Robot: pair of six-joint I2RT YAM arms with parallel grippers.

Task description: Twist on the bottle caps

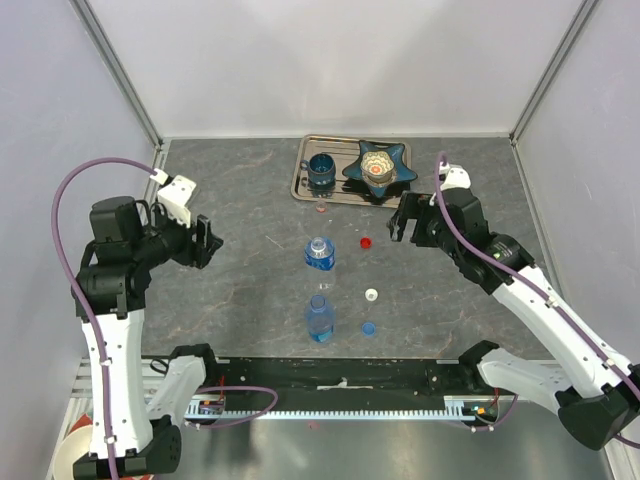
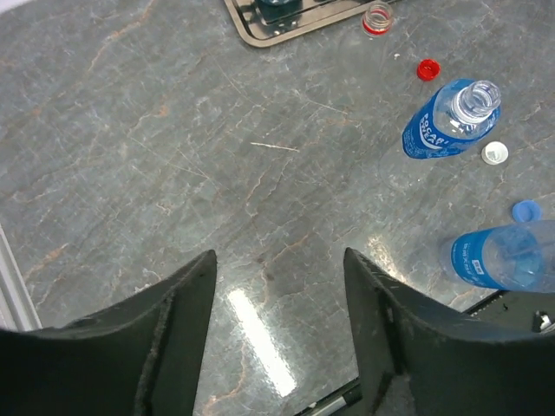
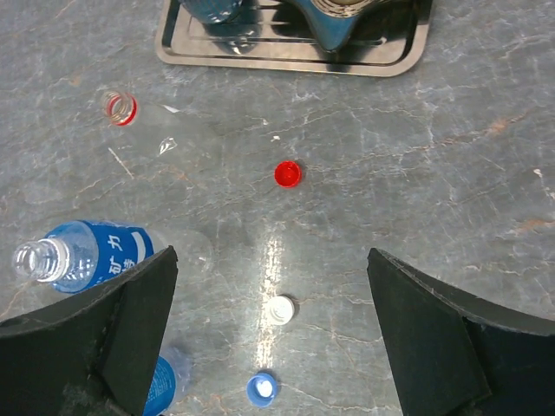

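Observation:
Three uncapped bottles stand on the table: a clear red-ringed one (image 3: 165,130) near the tray, a blue-labelled one (image 1: 320,258) in the middle, and a blue one (image 1: 320,318) nearer the front edge. Loose caps lie to their right: red (image 1: 366,243), white (image 1: 371,295), blue (image 1: 368,328). My left gripper (image 1: 204,243) hangs open and empty left of the bottles; its fingers frame bare table in the left wrist view. My right gripper (image 1: 405,218) is open and empty above the table to the right of the bottles and caps.
A metal tray (image 1: 301,185) at the back holds a mug (image 1: 321,170) and a star-shaped blue dish (image 1: 399,170) with a bowl in it. The table (image 1: 240,300) is clear on the left. Walls bound the back and sides.

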